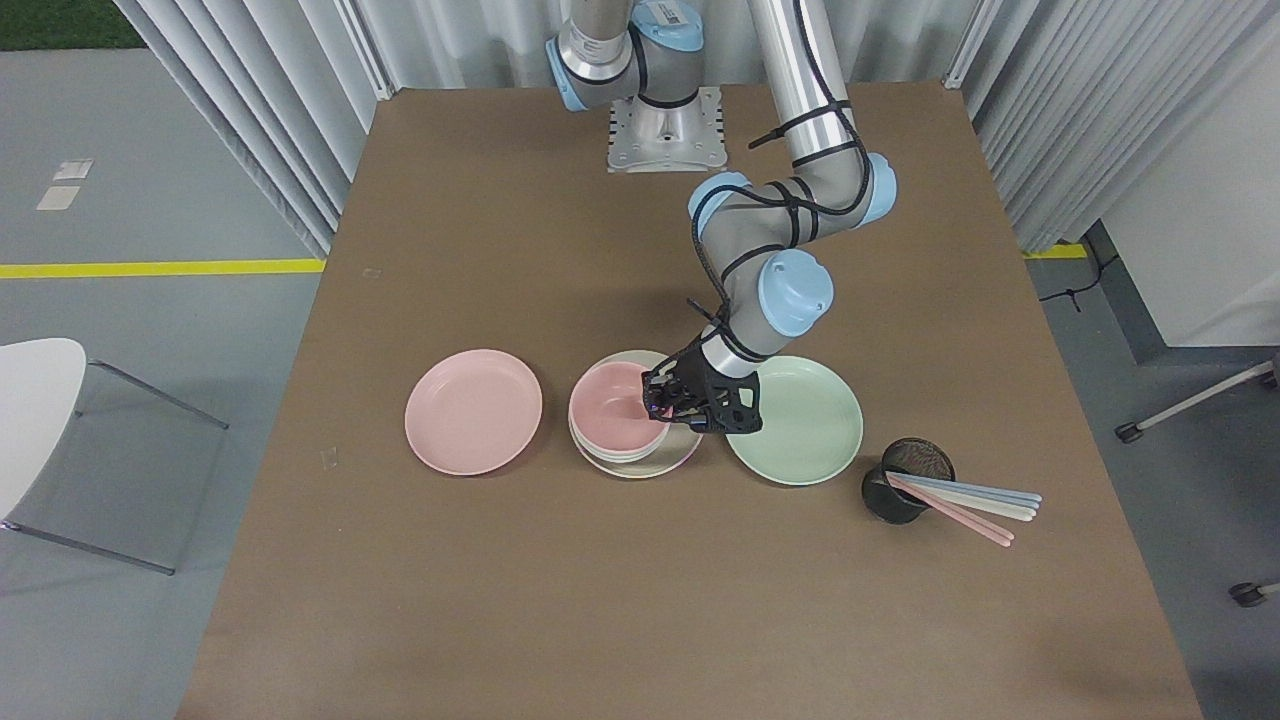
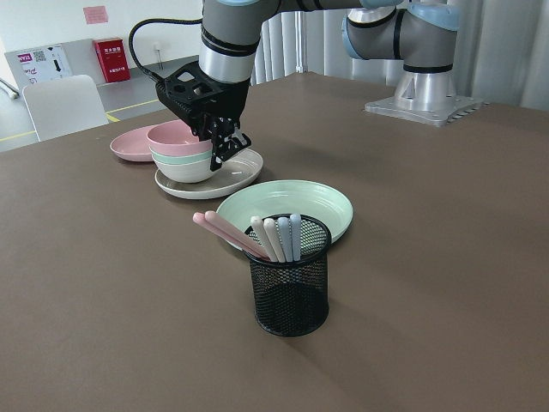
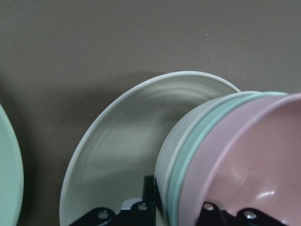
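A nested stack of bowls, pink [image 1: 609,404] on top, then mint [image 3: 188,155] and white [image 2: 184,172], sits on a cream plate [image 3: 113,146]. My gripper [image 2: 225,148] is down at the stack's rim; in the wrist view its black fingertips straddle the wall of the bowls, one outside against the white bowl, the other toward the inside of the pink one. Whether it is clamped on them is unclear.
A pink plate [image 1: 473,412] lies left and a mint plate [image 1: 795,420] right of the stack. A black mesh cup [image 2: 290,300] with pink, white and blue chopsticks stands front right. The table's front [image 1: 672,600] is otherwise clear.
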